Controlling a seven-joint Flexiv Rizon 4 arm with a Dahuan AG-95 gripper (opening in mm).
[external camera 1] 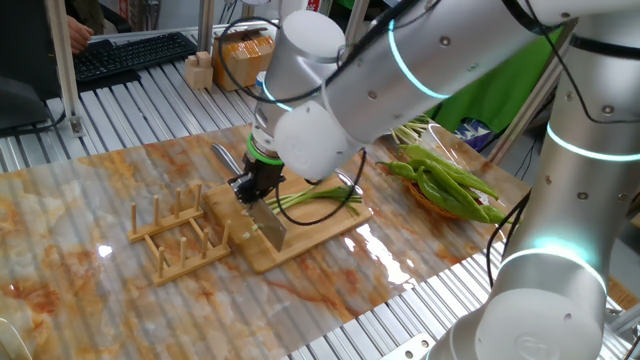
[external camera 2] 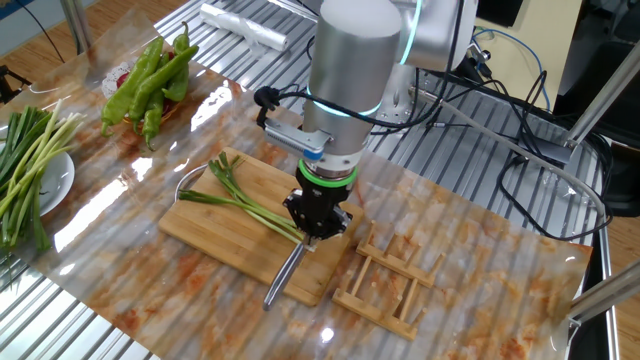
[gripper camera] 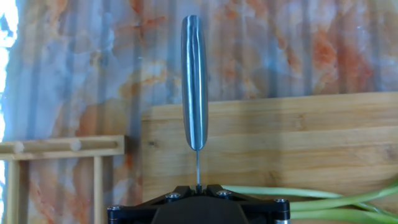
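My gripper (external camera 1: 252, 190) is shut on a kitchen knife, gripping it where the blade meets the handle. The broad steel blade (external camera 1: 268, 225) points down at the wooden cutting board (external camera 1: 262, 262). In the wrist view the silver handle (gripper camera: 194, 81) sticks out away from the fingers, with a thin strip of metal running between the fingertips. Green onions (external camera 2: 252, 205) lie along the board, their pale ends close to the knife. A few small pale pieces show near the blade in exterior view 1. Whether the edge touches the board cannot be made out.
A wooden rack (external camera 1: 186, 250) with upright pegs stands close beside the board. Green peppers (external camera 2: 150, 90) fill a basket, and more green onions (external camera 2: 35, 170) rest on a white plate (external camera 2: 58, 178). The marbled tabletop in front is clear.
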